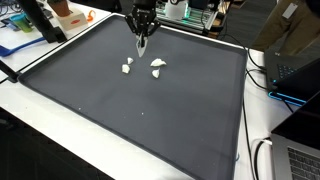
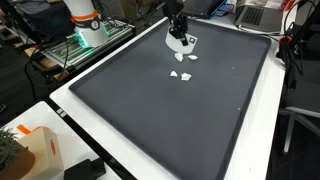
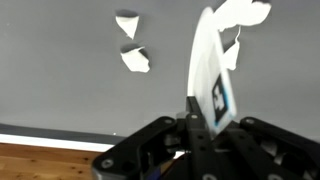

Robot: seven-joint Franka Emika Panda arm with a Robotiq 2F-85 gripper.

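Note:
My gripper is shut on a white paper piece (image 3: 206,60), which stands up from the fingers and has a small dark mark on it. In exterior view 2 the same sheet hangs from the gripper (image 2: 182,32) above the far part of the dark board. Loose white scraps lie on the board: two small ones, one scrap (image 3: 127,25) and another scrap (image 3: 135,60), are left of the held paper in the wrist view. A larger scrap (image 3: 245,10) and a narrow scrap (image 3: 232,54) lie to its right.
The dark grey board (image 1: 140,110) has a white border and is bare across its near half. Laptops (image 1: 295,130) stand along the right side. Coloured items and a container (image 1: 68,20) sit at the far left.

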